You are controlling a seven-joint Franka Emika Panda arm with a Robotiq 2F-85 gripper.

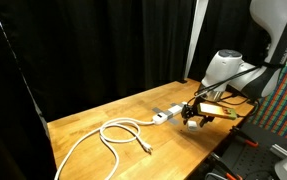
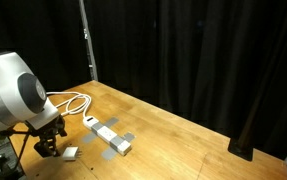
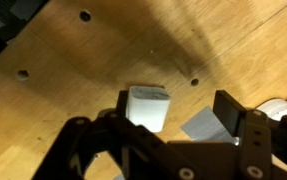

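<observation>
A small white block [image 3: 148, 108] lies on the wooden table in the wrist view, close by the left finger of my gripper. The fingers stand apart, the right one [image 3: 226, 108] well clear of the block. Nothing is clasped between them. In exterior view 1 the same block [image 1: 191, 124] rests on the tabletop just below the gripper [image 1: 194, 112]. Exterior view 2 has the block [image 2: 69, 153] on the table to the right of the gripper [image 2: 51, 146].
A white and grey power strip [image 2: 107, 135] lies close beyond the block. Its white cable [image 1: 118, 125] loops across the table on the left in exterior view 1. Grey patches [image 3: 203, 127] mark the table. Its far part [image 2: 193, 150] is bare in exterior view 2.
</observation>
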